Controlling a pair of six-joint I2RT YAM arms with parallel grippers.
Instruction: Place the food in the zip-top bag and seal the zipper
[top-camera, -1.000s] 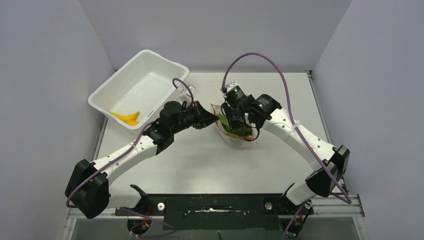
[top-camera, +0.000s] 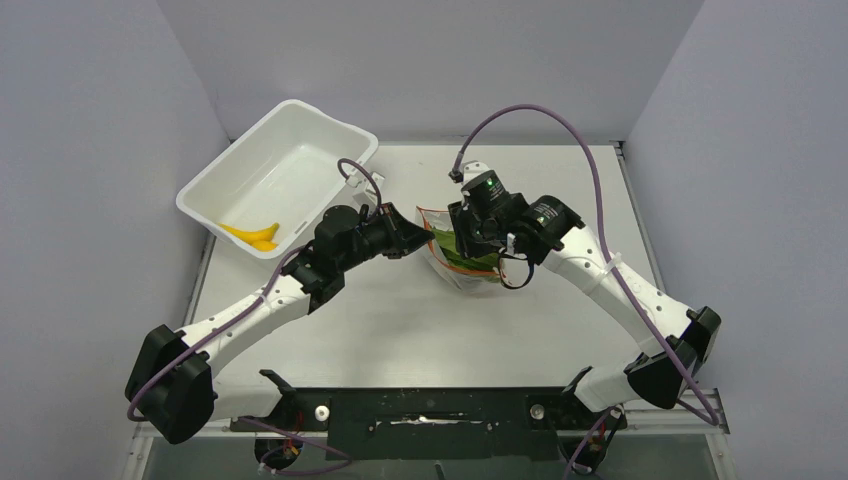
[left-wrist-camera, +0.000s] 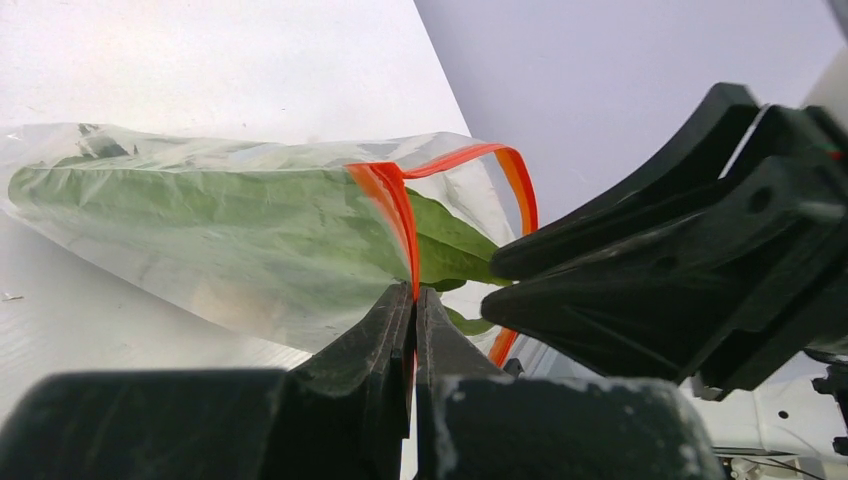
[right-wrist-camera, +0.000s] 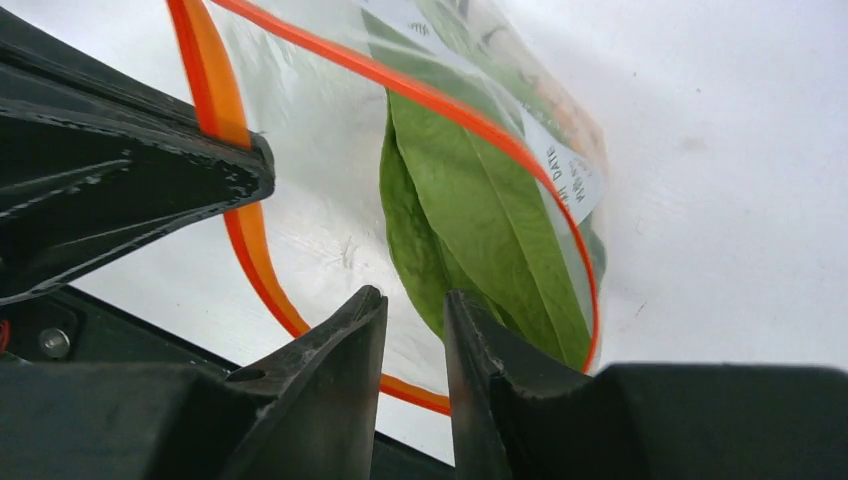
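Observation:
A clear zip top bag (top-camera: 468, 280) with an orange rim (right-wrist-camera: 505, 140) lies mid-table, its mouth gaping. Inside it is a green leafy food item, visible through the plastic in the left wrist view. My left gripper is shut on the orange rim at one side of the mouth; the strip runs between its fingertips. My right gripper is part open at the mouth, with nothing held between its fingers. In the left wrist view its fingertips (left-wrist-camera: 510, 262) overlap the far side of the rim. From above, the right arm hides part of the bag.
At the back left stands a white bin (top-camera: 290, 110) holding a yellow banana-like item (top-camera: 262, 235) and another yellow piece. Grey walls (top-camera: 420, 70) border the table. White tabletop (top-camera: 400, 340) is clear in front of the bag and to its right.
The right gripper now stands a little further to the right than about a second ago. The left gripper has barely moved.

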